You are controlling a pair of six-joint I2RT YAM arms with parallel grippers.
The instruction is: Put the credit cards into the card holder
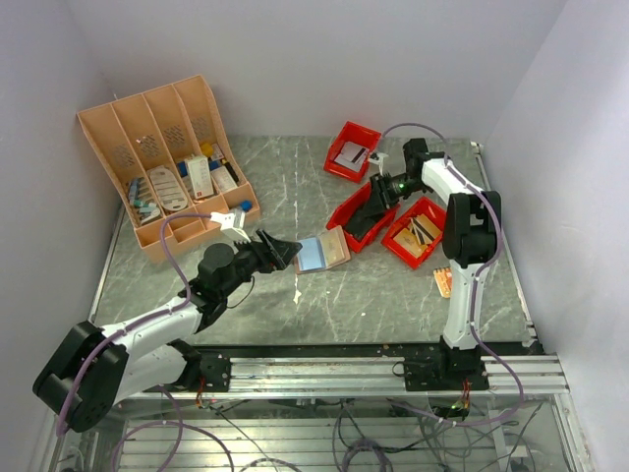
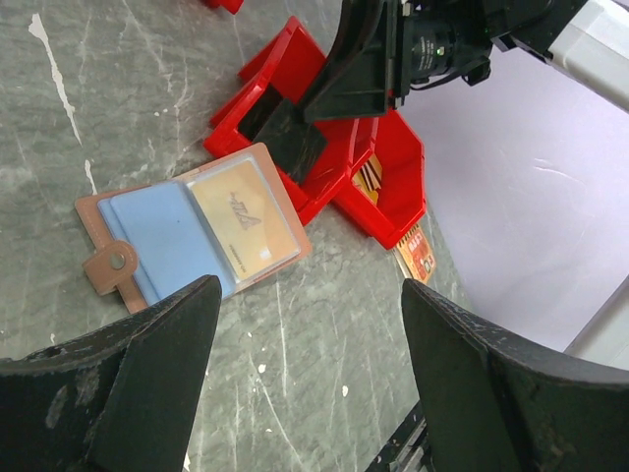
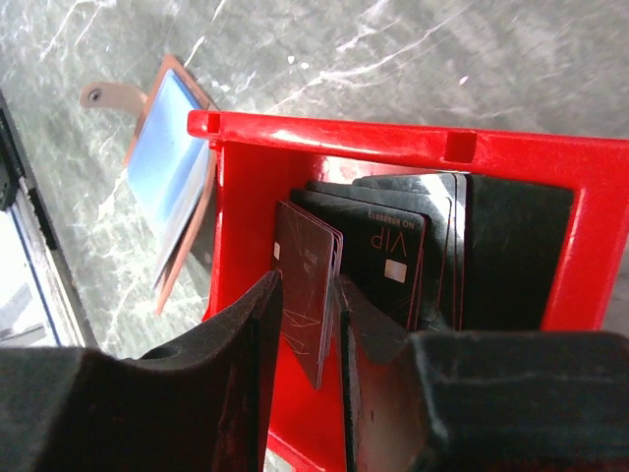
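In the middle red box (image 1: 348, 206), several black cards (image 3: 383, 246) lie stacked, and a dark thin card (image 3: 300, 275) leans at one end. My right gripper is down in that box with its fingers partly apart around this card's edge; whether it grips it is unclear. The open card holder (image 1: 322, 253), blue and cream inside with a brown cover, lies flat beside the box. My left gripper (image 1: 280, 251) stands open to its left, over the table, with nothing between its fingers.
Red boxes with cards stand behind (image 1: 346, 155) and to the right (image 1: 415, 236). An orange pack (image 1: 443, 282) lies at the front right. A tan compartment organizer (image 1: 118, 147) fills the back left. The table's front middle is clear.
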